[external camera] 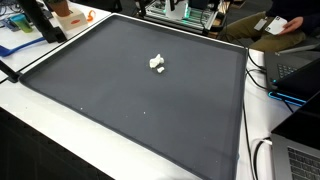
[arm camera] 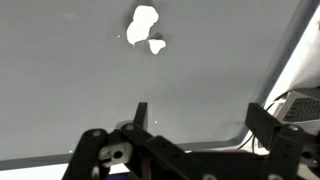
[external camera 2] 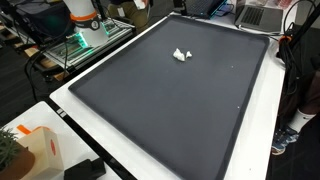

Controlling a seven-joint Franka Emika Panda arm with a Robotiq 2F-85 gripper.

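Two white scraps lie close together on a dark grey mat: a larger crumpled piece (arm camera: 142, 22) and a smaller piece (arm camera: 156, 46) just beside it. In exterior view 1 the larger piece (external camera: 156, 61) rests toward the far side of the mat (external camera: 130, 110); exterior view 2 shows it (external camera 2: 179, 54) near the far edge too. My gripper stands open in the wrist view, its two dark fingers wide apart with only bare mat between them. The scraps are off beyond the fingertips, not touched. Neither exterior view shows the gripper's fingers.
A laptop (external camera: 295, 140) and cables stand along the right of the white table. At the top right of exterior view 1 a seated person's hand (external camera: 286, 24) holds a white object. A potted plant (external camera 2: 12, 152) sits at the near left in exterior view 2. Most of the mat is clear.
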